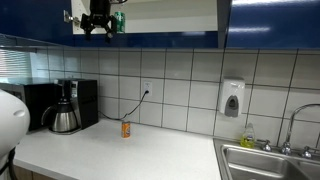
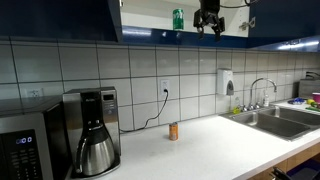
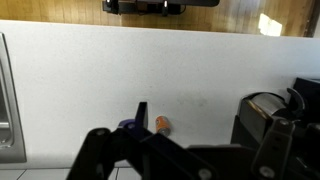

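Note:
High up in the first exterior view, my gripper (image 1: 97, 29) hangs in front of the open blue cabinet, just left of a green can (image 1: 118, 21) on its shelf. The second exterior view has the same green can (image 2: 178, 19) to the left of my gripper (image 2: 208, 24), with a gap between them in the picture. The fingers stand open, and nothing shows between the fingers. Far below, an orange can (image 2: 173, 131) is upright on the white counter (image 2: 200, 150). Looking down, the wrist view catches that orange can (image 3: 162, 125) beside the dark gripper parts.
A coffee maker with a steel jug (image 2: 96, 150) and a microwave (image 2: 28, 145) occupy one end of the counter. Toward the other end are a sink (image 1: 265, 160), a yellow soap bottle (image 1: 248, 137) and a wall dispenser (image 1: 231, 97). The counter's middle is mostly clear.

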